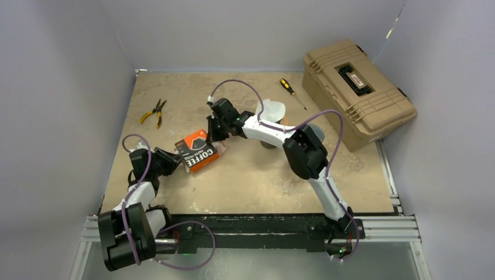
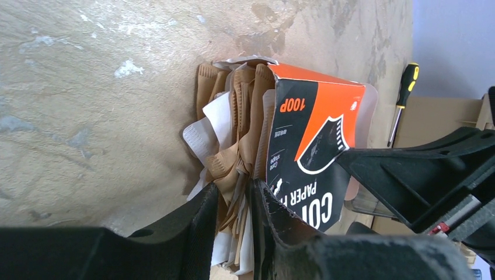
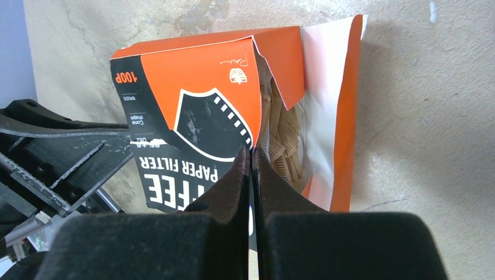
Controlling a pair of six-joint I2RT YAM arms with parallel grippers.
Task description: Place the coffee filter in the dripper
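An orange-and-black coffee filter box (image 1: 197, 153) lies open on the table, brown and white paper filters (image 2: 226, 125) crammed in its open end. My left gripper is at that end, fingertips among the filters; whether it grips any is unclear. My right gripper is shut at the box's opposite end, tips at the edge of its front panel. The dripper (image 1: 269, 109), with white paper showing at its top, stands partly hidden behind my right arm.
Pliers (image 1: 153, 114) lie at the back left, a screwdriver (image 1: 292, 92) at the back. A large tan case (image 1: 359, 96) takes up the right side. Bare table is free in front of the box.
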